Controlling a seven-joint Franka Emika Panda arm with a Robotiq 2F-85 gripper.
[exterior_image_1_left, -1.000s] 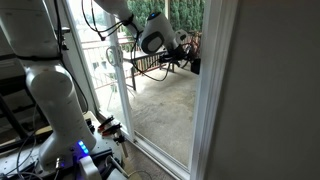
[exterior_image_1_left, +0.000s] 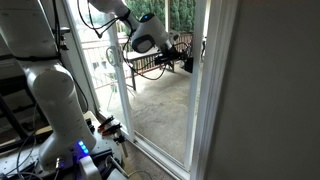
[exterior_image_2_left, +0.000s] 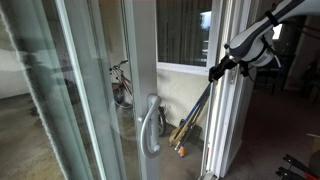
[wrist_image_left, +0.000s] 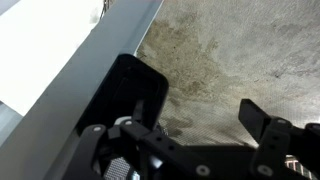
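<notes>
A white-framed glass sliding door stands partly open, its pale curved handle (exterior_image_2_left: 150, 125) on the near panel. My gripper (exterior_image_1_left: 184, 52) is out at the doorway, close to the white upright frame (exterior_image_1_left: 205, 85). In exterior view 2 the gripper (exterior_image_2_left: 216, 72) hangs beside the door jamb (exterior_image_2_left: 240, 100). In the wrist view my gripper stands open, with concrete floor showing between its black fingers. A dark rounded piece (wrist_image_left: 125, 88) lies by the left finger, against a grey frame strip; whether they touch is unclear.
Brooms (exterior_image_2_left: 190, 122) lean by the wall near an orange item (exterior_image_2_left: 182, 152), with a bicycle (exterior_image_2_left: 122, 85) farther back. The patio floor (exterior_image_1_left: 160, 105) is largely clear. A plain wall (exterior_image_1_left: 265, 90) fills the right of exterior view 1.
The upper arm and wrist have shifted a little to the left in exterior view 1. The door's white upright has moved a little to the left, leaving a gap beside the jamb.
</notes>
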